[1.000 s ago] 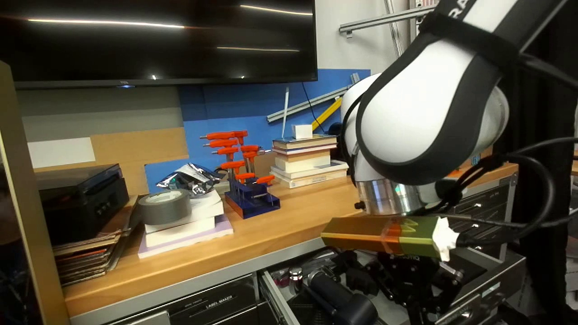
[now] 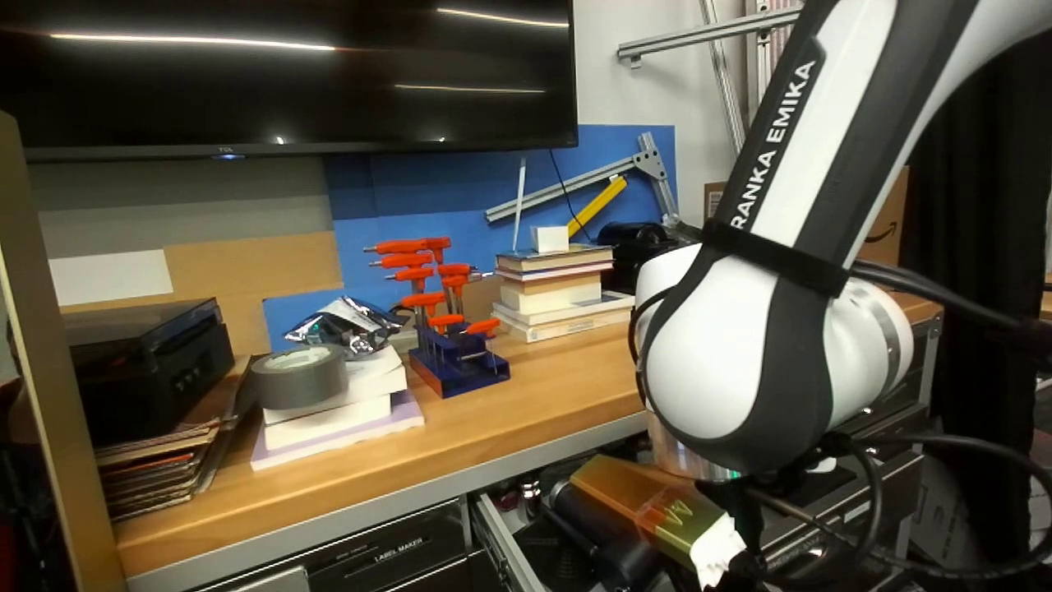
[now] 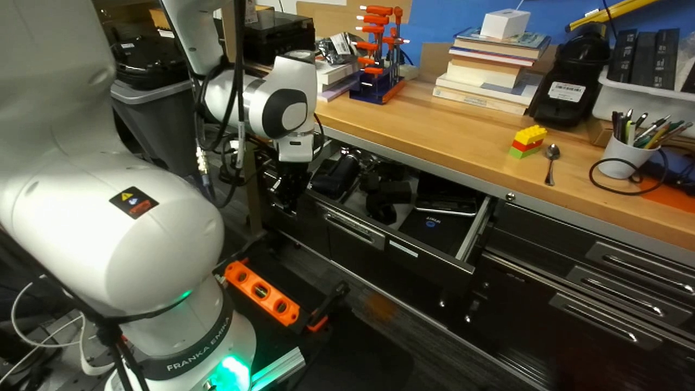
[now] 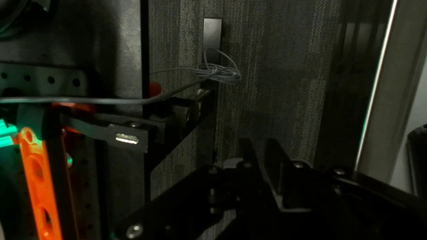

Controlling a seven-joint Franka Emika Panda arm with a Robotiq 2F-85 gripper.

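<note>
In exterior view 2 my gripper hangs low at the left end of the open drawer, just outside its front panel. Seen in the wrist view, the two dark fingers stand close together over the carpeted floor, and my gripper looks shut. Only a narrow strip shows between them, and it is too dark to make out any thing held. Exterior view 1 hides the fingertips behind the arm and the orange-green camera cover.
Dark devices fill part of the drawer. The wooden worktop carries books, a red-handled tool rack, toy bricks and a spoon. An orange level and coiled cable are near the robot's base.
The arm has come down in exterior view 1, and its wrist has turned, so the camera cover now slants down to the right. The gripper has sunk from sight behind it.
</note>
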